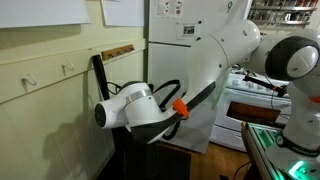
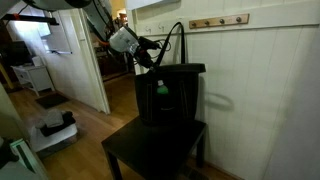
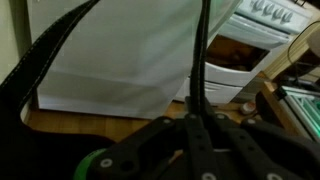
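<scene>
A black tote bag [image 2: 165, 97] with a green bottle in its front pocket stands upright on a black seat [image 2: 150, 145] beside the white wall. One handle rises above it as a tall loop. In the wrist view, a dark strap [image 3: 201, 55] runs down from the top edge to my gripper, which is shut on it. More of the black bag [image 3: 60, 150] fills the lower left of that view, with another strap [image 3: 45, 50] curving above. From exterior view 1, the arm hides the fingertips and much of the bag.
Wall hooks on a wooden rail [image 2: 222, 21] are just above and right of the bag. A white fridge [image 1: 190, 70] and a stove [image 1: 240, 105] stand behind the arm. Wooden floor [image 2: 75, 165] with a few things on it lies left of the seat.
</scene>
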